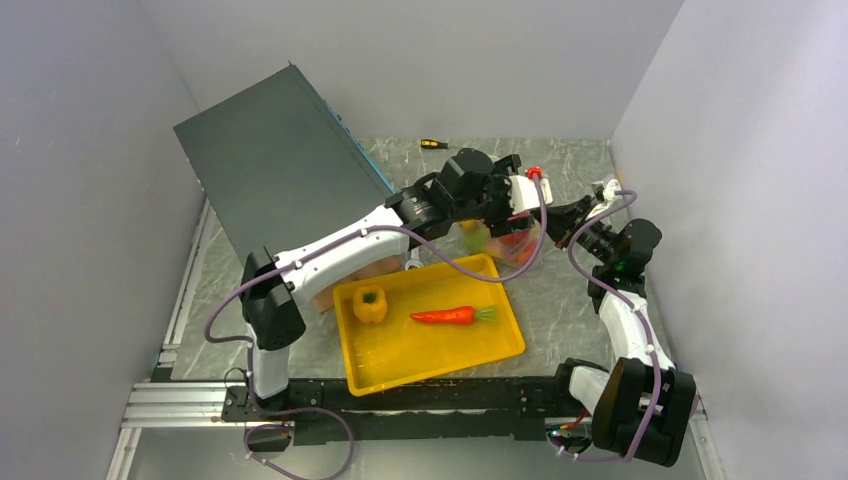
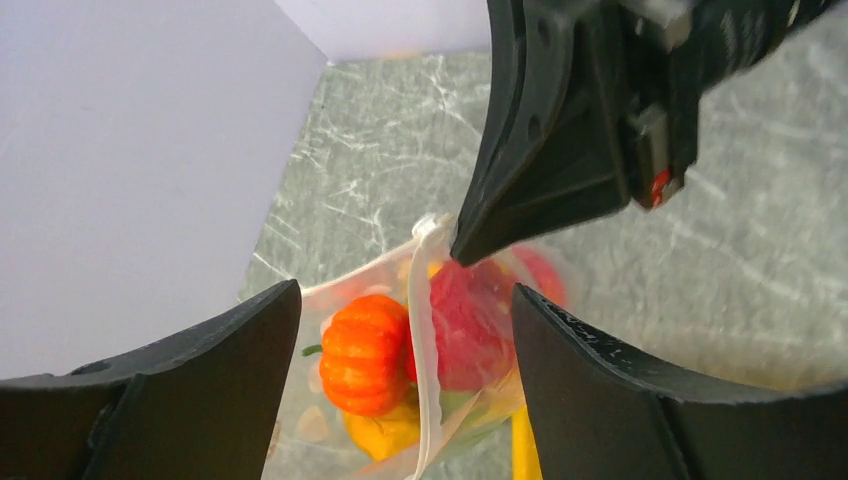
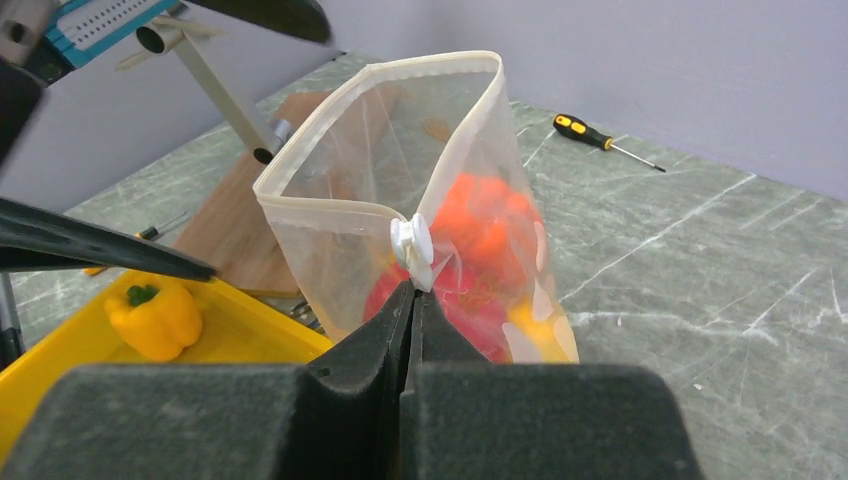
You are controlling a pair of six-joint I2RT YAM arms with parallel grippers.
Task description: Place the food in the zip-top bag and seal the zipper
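The clear zip top bag stands upright with its pale-rimmed mouth open. Inside are a small orange pumpkin, a red item and something yellow. At one corner of the rim sits a white zipper slider. Just under that slider, my right gripper is shut on the bag's thin edge. My left gripper is open over the bag, its fingers well apart on either side of the rim and nothing gripped between them. From above, the left arm covers most of the bag.
A yellow tray in front holds a yellow pepper and a carrot. A screwdriver lies behind the bag. The large dark panel and a wooden board occupy the left. Counter right of the tray is clear.
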